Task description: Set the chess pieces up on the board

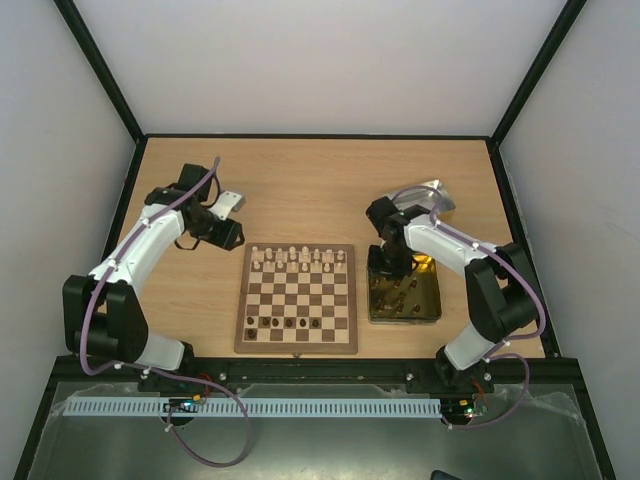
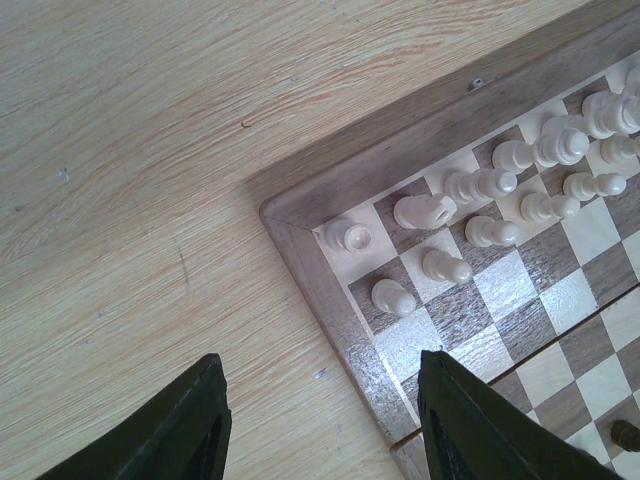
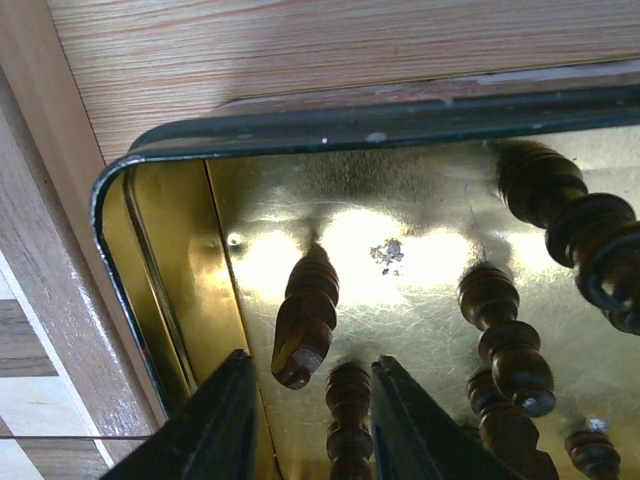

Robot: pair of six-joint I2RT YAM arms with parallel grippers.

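Observation:
The chessboard (image 1: 296, 336) carries white pieces along its far rows and several dark pieces near its front edge. In the left wrist view my left gripper is open and empty, left of the board, with white pieces such as a pawn (image 2: 393, 298) beyond it. My right gripper is over the brass-coloured tray (image 3: 170, 280), fingers apart. Just beyond its fingertips stands a dark knight-like piece (image 3: 305, 330); other dark pieces (image 3: 510, 360) stand upright to the right and below.
A silvery container (image 1: 440, 195) sits behind the right arm. The back middle of the table (image 1: 300, 185) is clear.

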